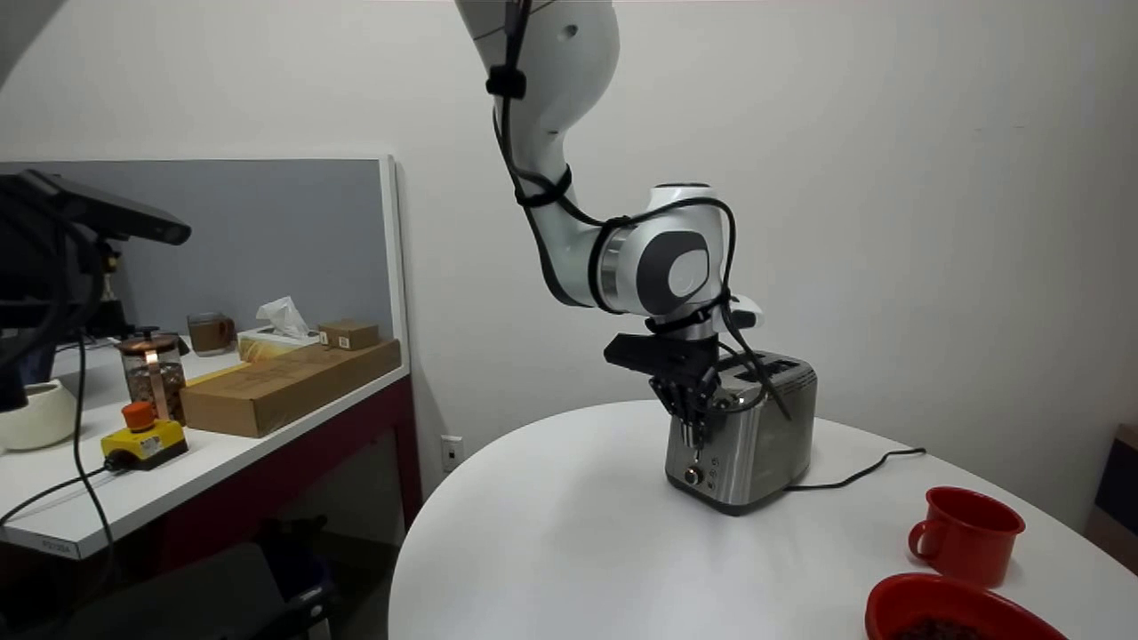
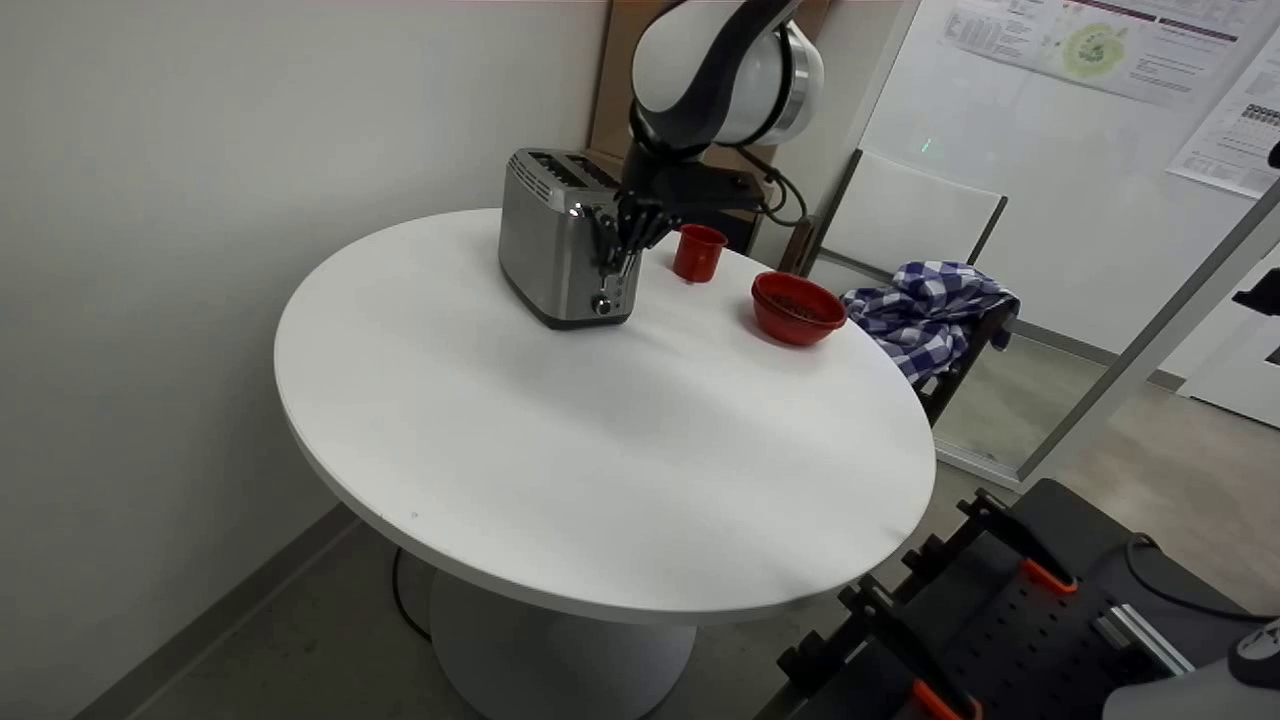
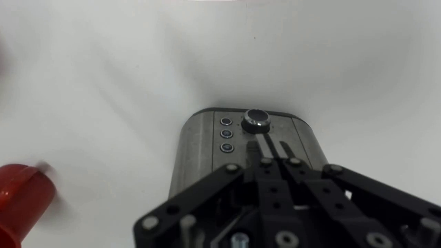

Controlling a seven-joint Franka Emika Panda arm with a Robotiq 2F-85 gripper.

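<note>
A silver toaster stands upright on the white round table, near the wall. My gripper points down at its control end, just above the round knob. From the wrist, the two light fingertips lie side by side over the toaster's front panel, shut, with nothing showing between them. Just past the tips is the knob, with several small buttons to its left. The gripper's body hides the lever area, so whether the fingers touch the lever or panel cannot be told.
A red mug and a red bowl with dark contents sit on the table beyond the toaster. The toaster's cord trails to the table edge. Much of the tabletop is clear.
</note>
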